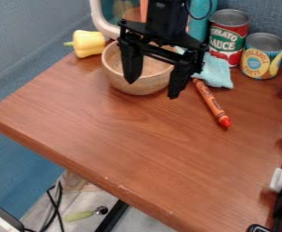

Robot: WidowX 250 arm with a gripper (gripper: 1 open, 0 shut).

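Observation:
My black gripper (154,75) hangs over the wooden bowl (112,64) at the back of the wooden table (119,149), its two fingers apart and pointing down, the right one at the bowl's right side. I see nothing between the fingers. A light blue cloth (217,72) lies right of the bowl. An orange crayon (211,103) with a red tip lies in front of the cloth, pointing toward the front right.
Two cans, a red one (228,36) and a yellow one (262,56), stand at the back right. A yellow pepper-like object (87,43) sits back left. White-and-black hardware lines the right edge. The front and left of the table are otherwise clear.

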